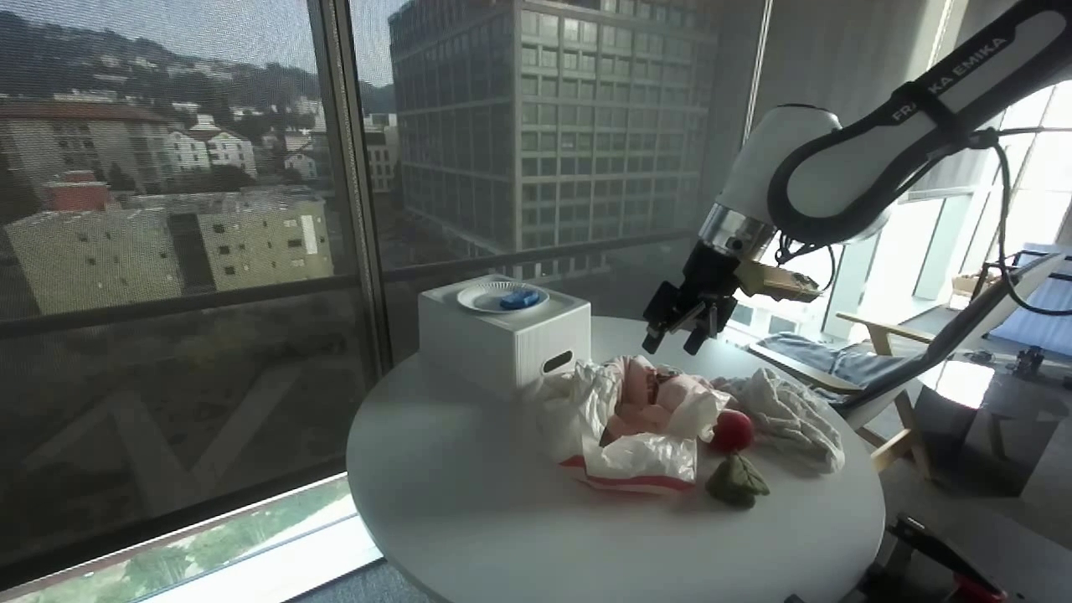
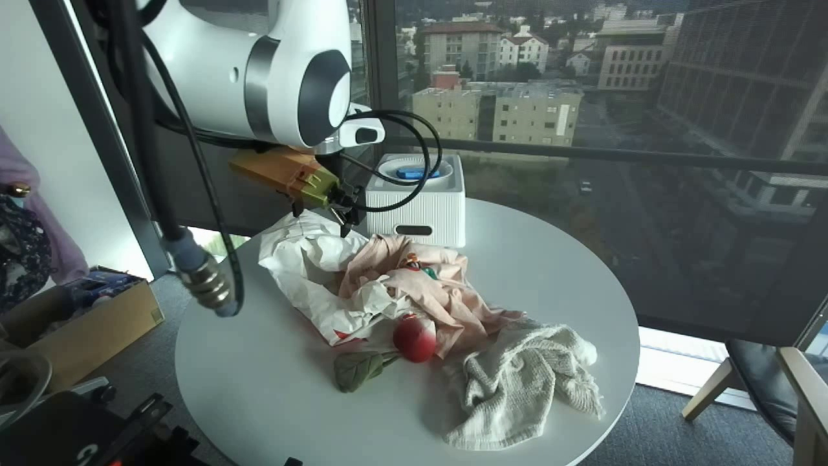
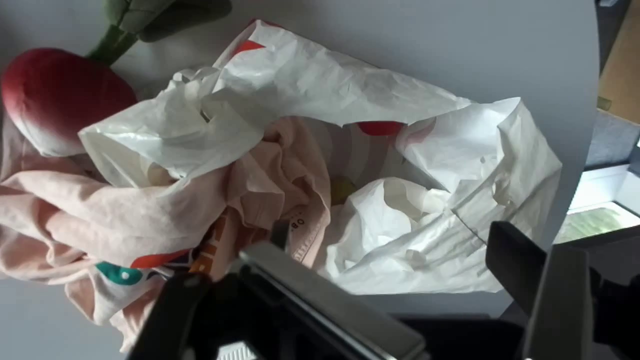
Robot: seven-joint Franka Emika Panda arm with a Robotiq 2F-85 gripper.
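My gripper [image 1: 673, 342] is open above the crumpled pile, apart from it, with no cloth between its fingers. Below lies a pink printed cloth [image 2: 442, 291], bunched partly inside a torn white paper bag [image 2: 303, 252] with red edging. In the wrist view the cloth [image 3: 120, 210] spreads left out of the bag [image 3: 336, 84], while the bag's mouth gapes on the right. A red-and-white plush radish [image 2: 415, 338] with green leaves [image 2: 357, 371] rests against the cloth. Folds hide part of the cloth and the bag's inside.
A white ribbed box [image 1: 502, 347] stands at the table's window side, bearing a white plate [image 1: 472, 298] with a blue item [image 1: 519, 300]. A grey-white knitted towel [image 2: 528, 384] lies near the radish. The round table [image 1: 482, 533] has clear room along its front.
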